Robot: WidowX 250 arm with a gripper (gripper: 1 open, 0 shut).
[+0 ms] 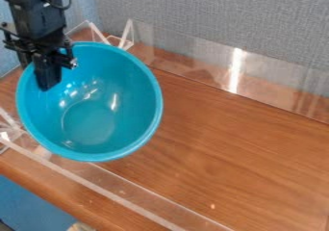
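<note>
A large turquoise bowl [96, 115] hangs tilted at the left of the camera view, its open inside turned toward the camera. My black gripper [49, 69] comes down from the top left and is shut on the bowl's upper left rim. Part of the rim is hidden behind the fingers.
A wooden table [238, 163] fills the middle and right, mostly clear. A transparent barrier [257, 81] runs along the back, in front of a grey textured wall. A clear acrylic stand [118, 33] shows behind the bowl at the left. A blue area lies at the lower left.
</note>
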